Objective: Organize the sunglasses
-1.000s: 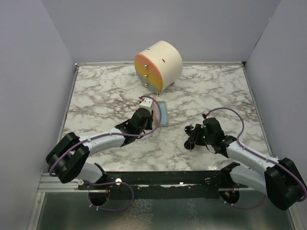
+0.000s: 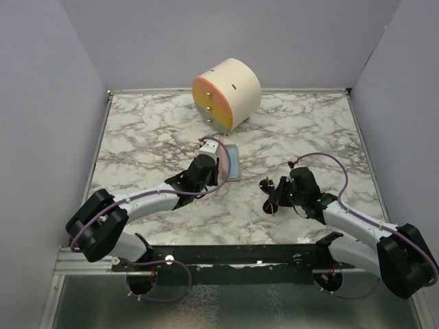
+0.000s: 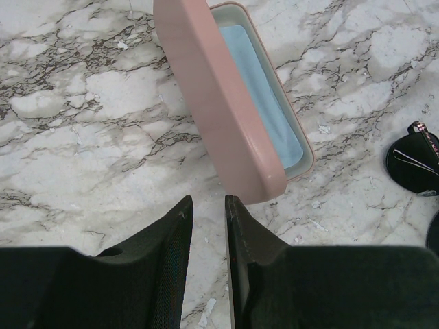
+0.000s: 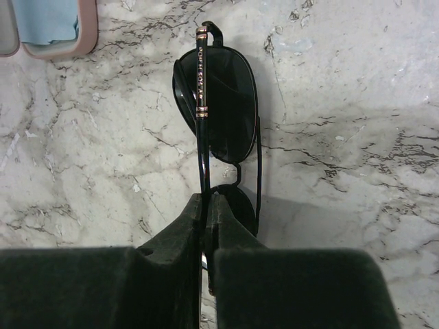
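Black sunglasses [image 4: 233,103] with folded temples stand out in the right wrist view, their lenses lined up lengthwise. My right gripper is shut on a temple near the bridge; its fingers hide part of the lower lens. From the top, this gripper [image 2: 280,193] is at the right front of the table. An open glasses case has a pink lid [image 3: 226,103] standing up and a blue cloth [image 3: 264,99] inside its tray. My left gripper is open and empty, close to the case's near end.
A round cream cabinet [image 2: 240,86] with coloured drawer fronts and small knobs stands at the back centre. Marble table [image 2: 305,123] lies bare at the back right, and also between the case and the sunglasses.
My right gripper's fingers have come together on the sunglasses' temple. The sunglasses have shifted slightly left, towards the case. My left arm and the case have stayed put.
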